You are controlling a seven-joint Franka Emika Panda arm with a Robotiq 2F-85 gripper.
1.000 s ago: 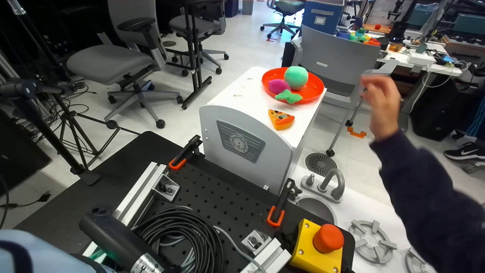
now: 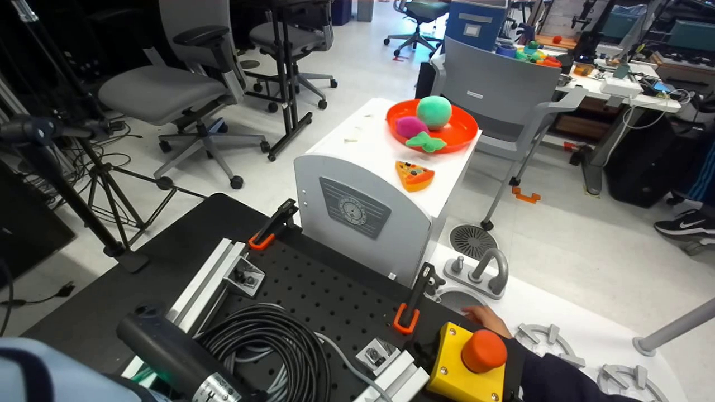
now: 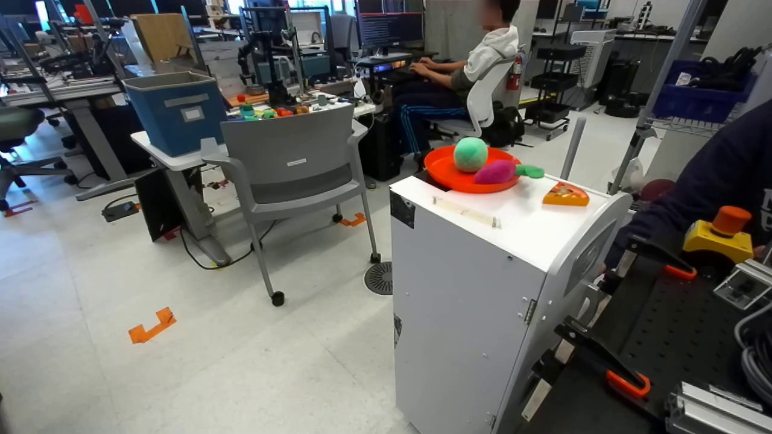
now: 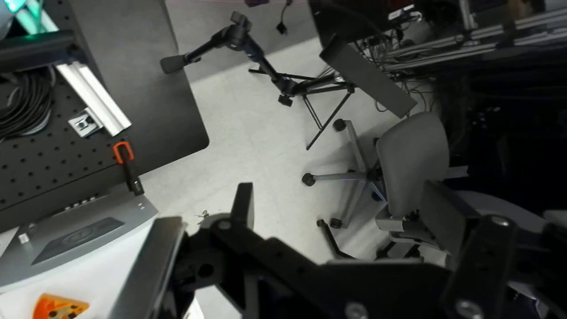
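In the wrist view my gripper stands open, its dark fingers (image 4: 243, 204) far apart with only floor and a chair base showing between them. It is not over the white cabinet top (image 2: 362, 137). On that top sits a red-orange plate (image 2: 462, 137) holding a green ball (image 2: 434, 111) and a purple eggplant toy (image 2: 410, 127) with a green leafy top (image 2: 425, 142). A toy pizza slice (image 2: 415, 176) lies on the cabinet outside the plate; part of it shows at the wrist view's lower left.
A person's hand (image 2: 487, 317) rests by the sink, near the yellow stop-button box (image 2: 467, 362). Coiled black cable (image 2: 268, 348) and clamps (image 2: 272, 226) occupy the black bench. The cabinet top's left side is mostly bare.
The person's raised hand has dropped from the right of the cabinet to beside the stop button. The green ball has shifted slightly left on the plate.
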